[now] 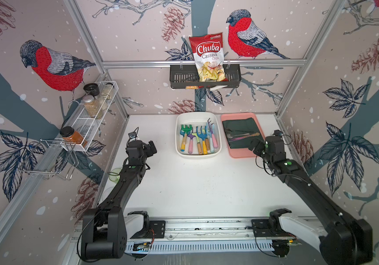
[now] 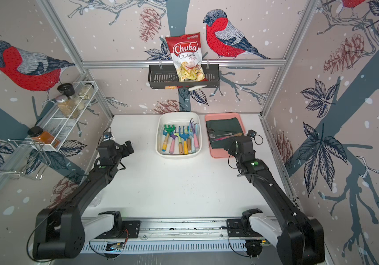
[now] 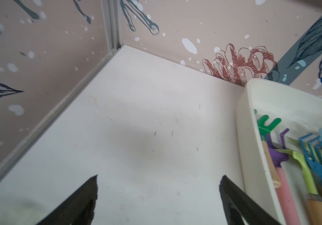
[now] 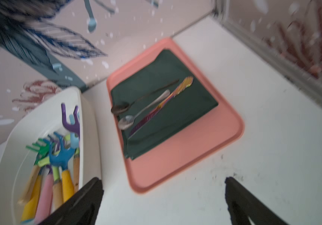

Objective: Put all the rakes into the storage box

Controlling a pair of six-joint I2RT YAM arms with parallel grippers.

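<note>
The white storage box (image 1: 178, 148) stands at the back middle of the table, with several small garden tools lying in it. A green rake (image 1: 186, 128) is at the box's left side, its head towards the back. Blue-headed tools (image 4: 61, 154), one with a yellow handle, lie beside it, and a purple fork (image 4: 71, 123) leans on the right wall. Left of the box, over bare table, my left gripper stands open and empty. My right gripper is open too, near the pink tray's front right, holding nothing.
A pink tray (image 4: 191, 151) with a dark cloth and several pieces of cutlery sits right of the box. A wire rack (image 1: 90, 128) with jars hangs on the left wall. At the left edge a green glass (image 1: 115, 175) is partly hidden. The table's front middle is clear.
</note>
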